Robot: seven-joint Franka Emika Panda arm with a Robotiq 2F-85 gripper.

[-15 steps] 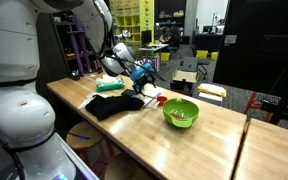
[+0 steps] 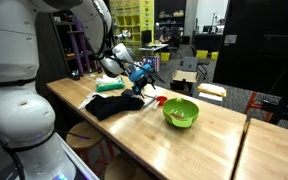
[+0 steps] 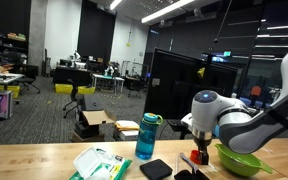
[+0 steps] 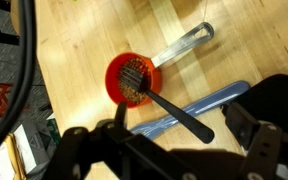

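Note:
In the wrist view a red cup point(image 4: 121, 90) holds brown granular contents. A utensil with a slotted head point(image 4: 135, 76) rests in the cup, and its black handle point(image 4: 187, 122) slants out between my fingers. A metal handle point(image 4: 187, 40) also extends from the cup, toward the upper right. My gripper is open over the black handle, its fingers standing apart on either side. Outside the cup, a blue-grey utensil point(image 4: 216, 99) lies on the table. In exterior view 1, the red cup point(image 2: 161, 100) stands beside the green bowl point(image 2: 182, 120).
Black cloth point(image 2: 112, 106) covers part of the table, with a green package point(image 2: 106, 84) behind it. A blue bottle point(image 3: 147, 138) stands near the cup in exterior view 2. The table's near right side point(image 2: 179, 150) is clear.

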